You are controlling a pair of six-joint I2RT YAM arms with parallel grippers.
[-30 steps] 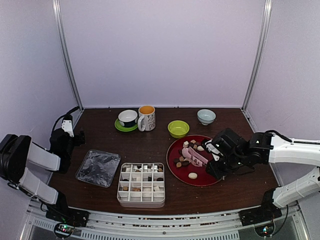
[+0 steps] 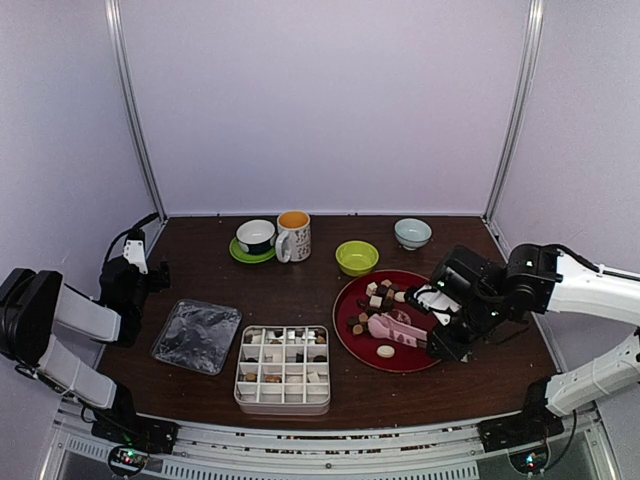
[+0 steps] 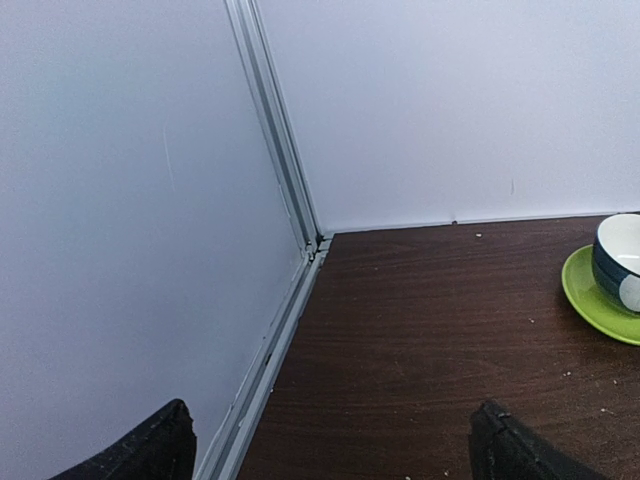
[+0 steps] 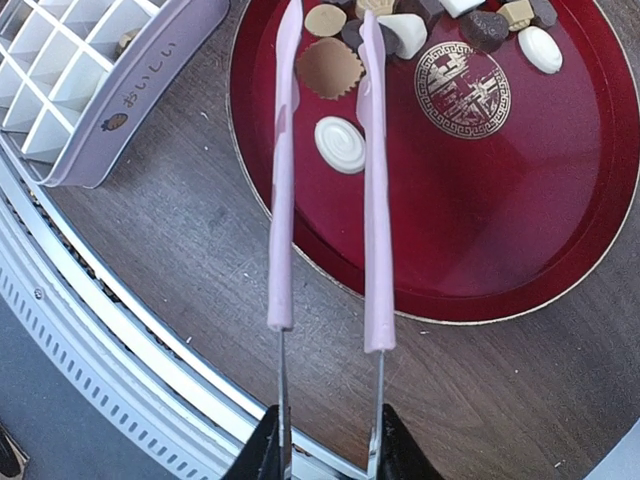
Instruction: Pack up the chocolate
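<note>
A red plate (image 2: 392,354) holds brown and white chocolates (image 4: 485,30), bunched toward its far side, plus a white oval piece (image 4: 340,146). The white compartment box (image 2: 282,398) stands left of it with pieces in several cells. My right gripper holds pink tongs above the plate, their two arms apart; the tips are over the bunched chocolates, and nothing clearly shows held between them. My left gripper is open and empty at the table's left side.
A clear lid (image 2: 196,336) lies left of the box. At the back are a dark-rimmed cup on a green saucer (image 2: 250,255), a mug (image 2: 294,238), a green bowl (image 2: 357,258) and a pale bowl (image 2: 413,233).
The right arm has shifted slightly toward the right and up, the pink tongs moving a little over the plate. The left arm is unchanged.
</note>
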